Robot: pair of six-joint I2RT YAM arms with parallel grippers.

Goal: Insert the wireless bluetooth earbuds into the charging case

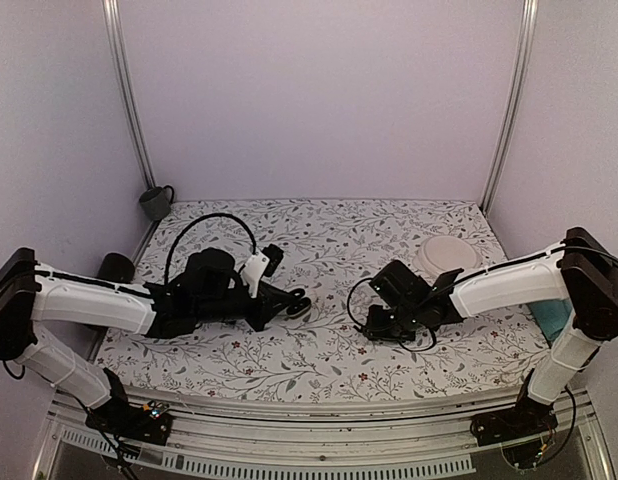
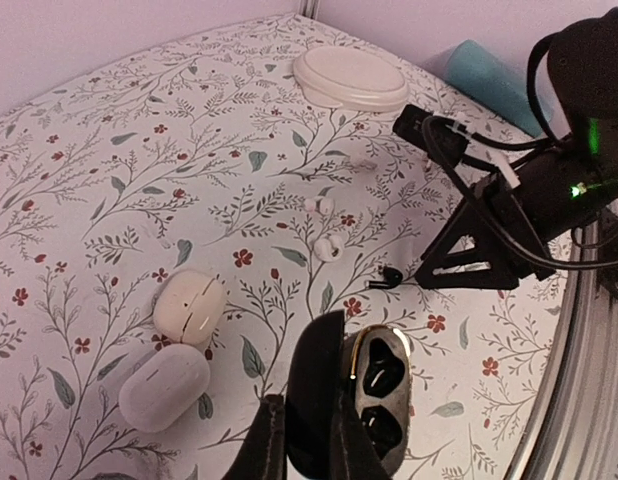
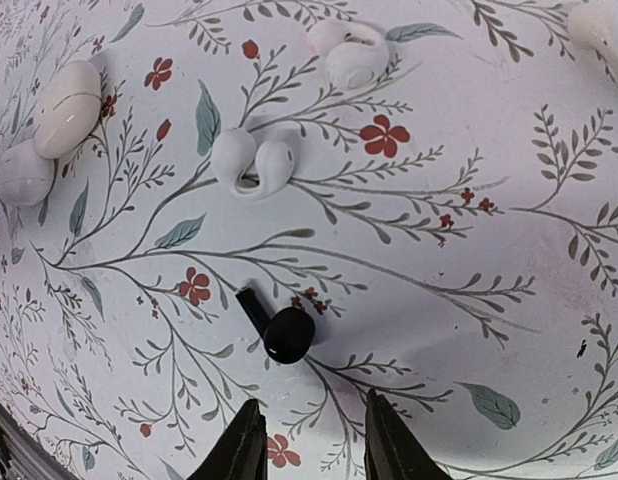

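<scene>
My left gripper is shut on the black charging case [image 2: 319,390], whose lid stands up beside two dark wells; it holds the case above the table at centre-left [image 1: 296,303]. A black earbud [image 3: 289,334] with its stem lies on the flowered table, seen in both wrist views [image 2: 391,276]. My right gripper is just short of it, fingers apart with nothing between them.
White earbud-like pieces [image 3: 252,165] lie beyond the black earbud, with two white cases [image 2: 164,388] farther left. A white round lid [image 1: 448,253] is at the back right, a teal object [image 2: 489,80] beside it.
</scene>
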